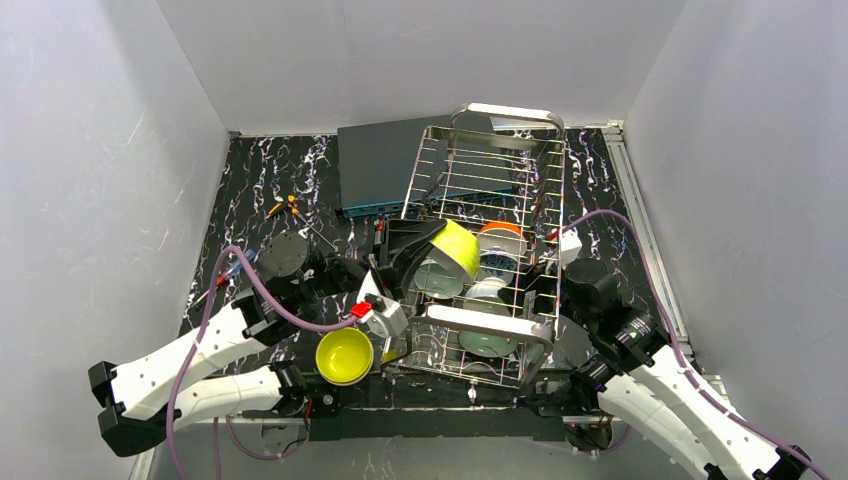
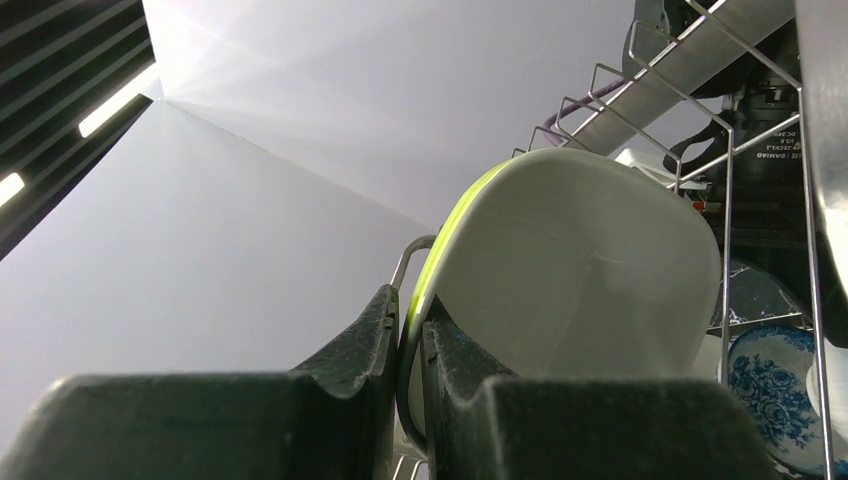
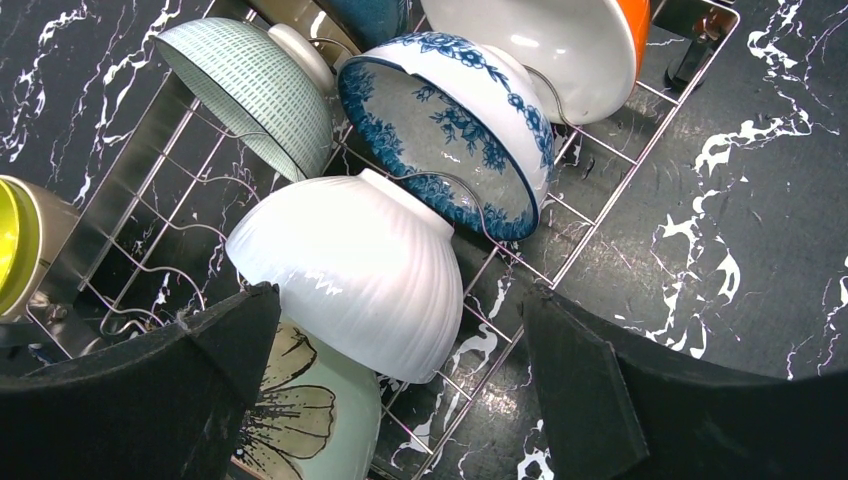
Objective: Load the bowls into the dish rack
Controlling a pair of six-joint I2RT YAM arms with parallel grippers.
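My left gripper is shut on the rim of a yellow-green bowl (image 1: 456,249) with a pale inside. That bowl hangs tilted over the left part of the wire dish rack (image 1: 485,186). Lower in the rack sit a white ribbed bowl (image 3: 350,265), a blue-flowered bowl (image 3: 455,125), an orange-rimmed bowl (image 3: 550,40), a green checked bowl (image 3: 250,90) and a pale green flower bowl (image 3: 335,410). Around the white bowl, my right gripper stands open; whether its fingers touch it I cannot tell. Another yellow bowl (image 1: 343,356) stands left of the rack.
The rack's steel front handle (image 1: 485,321) runs close to the left gripper, and upper wires cross above the bowls. Tools (image 1: 284,206) and a dark flat box (image 1: 385,165) lie at the back left. Marbled table (image 3: 740,250) is bare right of the rack.
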